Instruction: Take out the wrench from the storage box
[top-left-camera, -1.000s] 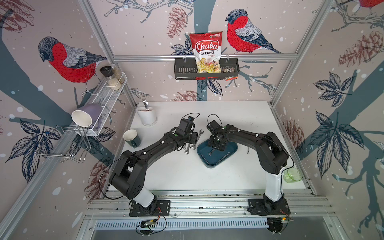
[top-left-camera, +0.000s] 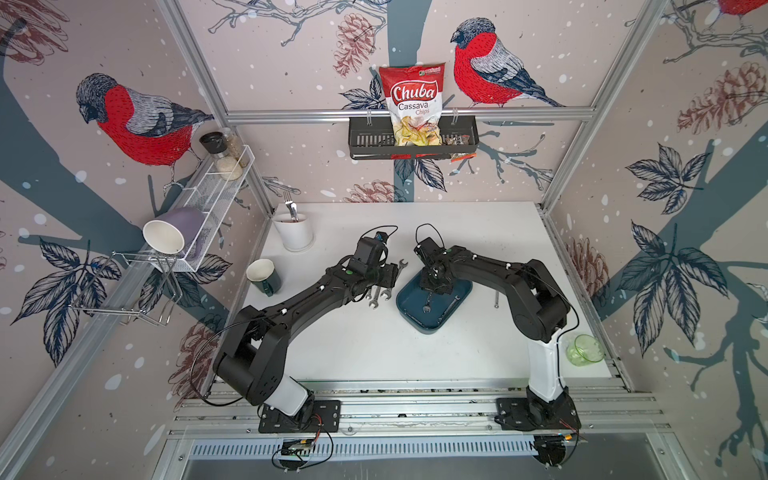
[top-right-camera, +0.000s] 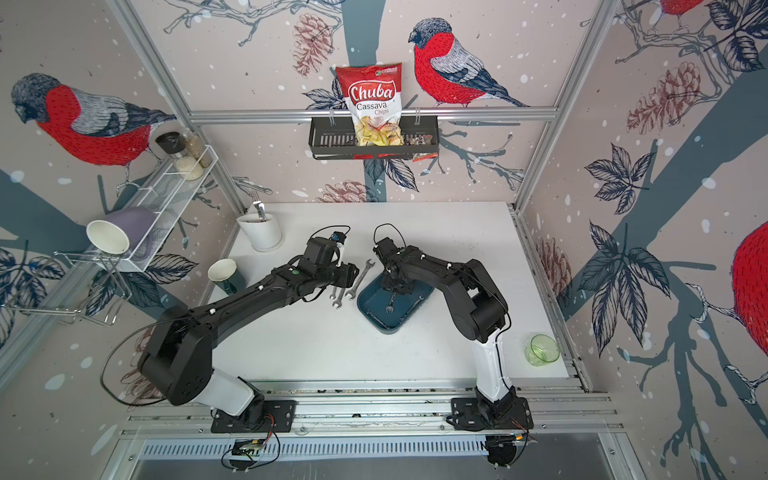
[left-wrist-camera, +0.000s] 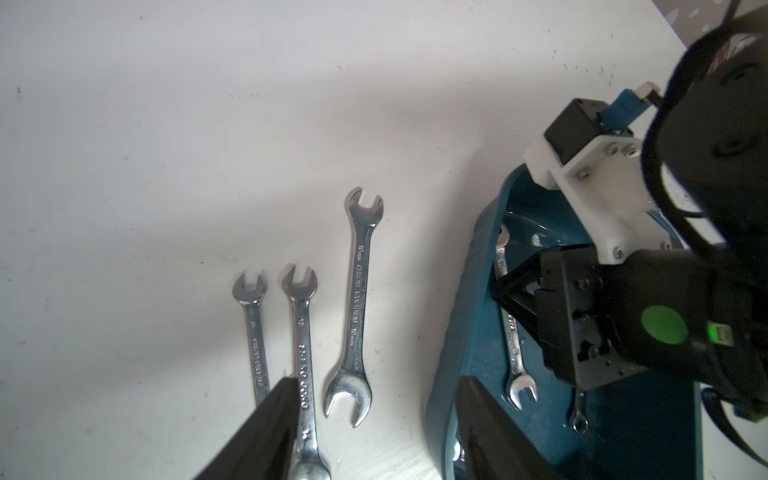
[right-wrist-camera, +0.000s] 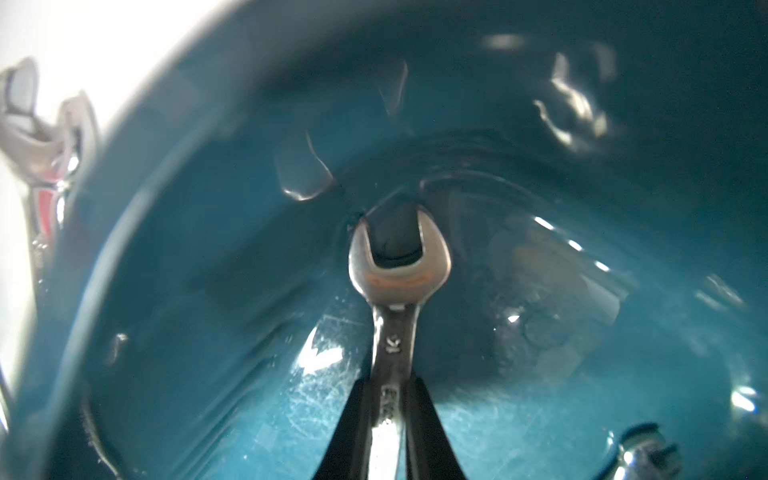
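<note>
The blue storage box (top-left-camera: 424, 317) has wrenches inside. My right gripper is down in it, its fingertips either side of the handle of a wrench marked 16 (right-wrist-camera: 400, 280); whether they grip it is unclear. Another wrench end shows at the box's lower right in the right wrist view. My left gripper hovers left of the box, part open with nothing held, over three loose wrenches (left-wrist-camera: 360, 280) lying on the white table (left-wrist-camera: 160, 144).
A mug (top-left-camera: 264, 276) and utensil holder (top-left-camera: 293, 233) stand at the left. A green glass (top-left-camera: 585, 350) is at the front right. A wire shelf hangs on the left wall. The table's front and back are otherwise clear.
The box has shifted and turned slightly under my right gripper, with the wrench inside moving a little. The left arm has moved only slightly.
</note>
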